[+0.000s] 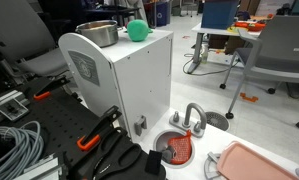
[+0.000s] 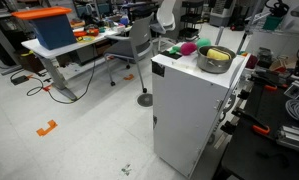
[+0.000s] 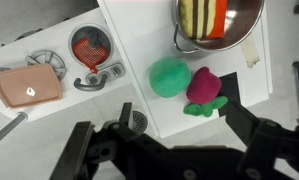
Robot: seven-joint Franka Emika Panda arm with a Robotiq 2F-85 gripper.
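Observation:
In the wrist view my gripper has its two dark fingers spread wide apart, with nothing held between them. Beyond the fingertips, a round green toy (image 3: pixel 170 77) rests on the white cabinet top. Beside it is a magenta toy with green leaves (image 3: pixel 204 87). A metal pot (image 3: pixel 196 44) stands at the upper edge of that view, holding a yellow piece (image 3: pixel 197 15) and an orange-red piece (image 3: pixel 219 17). From outside, the pot (image 1: pixel 99 34) and green toy (image 1: pixel 138 30) show on the cabinet; the gripper cannot be made out clearly there.
A small sink (image 3: pixel 93 47) with a red utensil inside and a faucet lies to one side of the cabinet, near a pinkish tray (image 3: pixel 28 86). Cables (image 1: pixel 17 148) lie on the dark table. Chairs and a cluttered table (image 2: pixel 74 47) stand behind, with open floor between.

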